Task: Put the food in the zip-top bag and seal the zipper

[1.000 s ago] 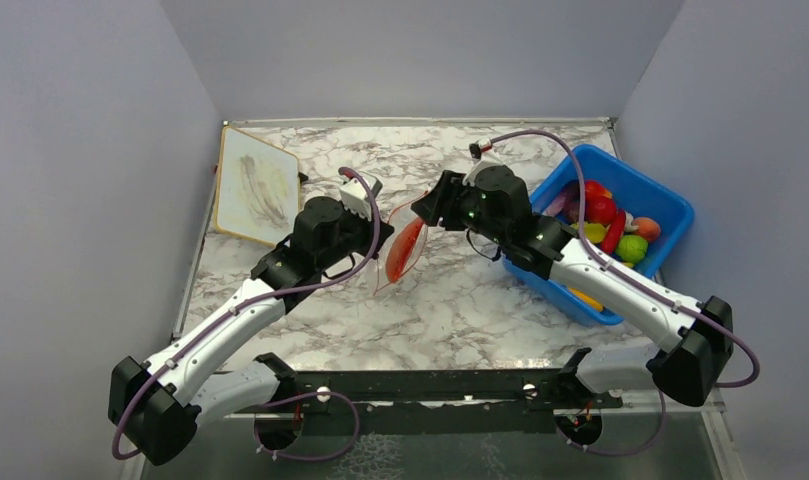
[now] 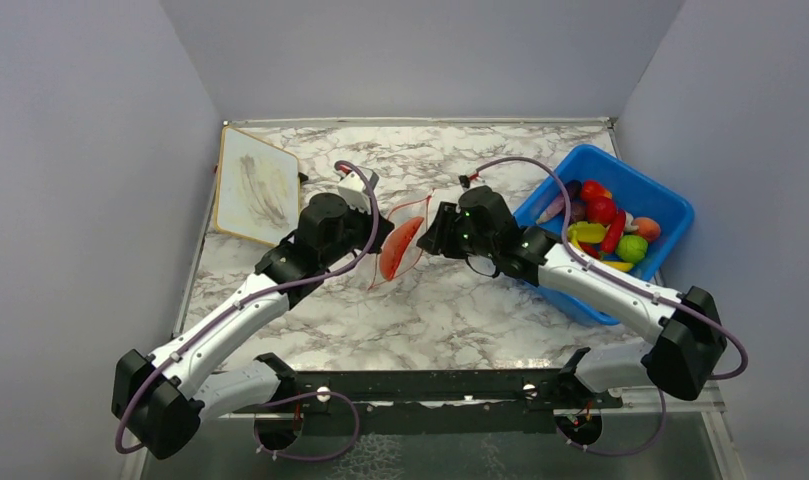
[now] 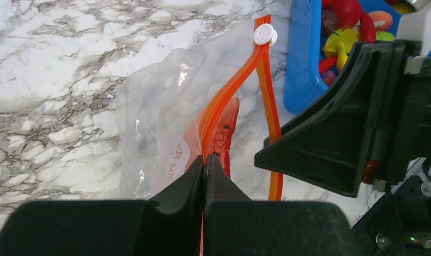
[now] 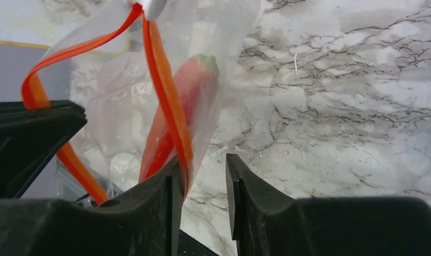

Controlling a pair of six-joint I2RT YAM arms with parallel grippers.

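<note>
The clear zip bag [image 3: 144, 117] stands with its orange zipper rim spread apart, and a white slider [image 3: 263, 34] sits at the rim's far corner. Within the bag lies a long red food piece [image 2: 401, 248], greenish at one tip in the right wrist view. My left gripper is shut on the bag's left rim; a thin orange line shows between its fingers. At the opposite rim, my right gripper is partly open. The right-hand orange strip [image 4: 168, 96] runs down into its gap, along the left finger, with space beside the other finger.
A blue basket [image 2: 675, 196] full of toy fruit and vegetables stands on the right, under the right forearm. A white board with a yellow edge [image 2: 255, 185] lies at the back left. Marble tabletop [image 2: 400, 335] is bare toward the front.
My right gripper has come down toward the front along the bag's right rim, away from the far corner. The bag's mouth looks wider. The left arm has hardly moved.
</note>
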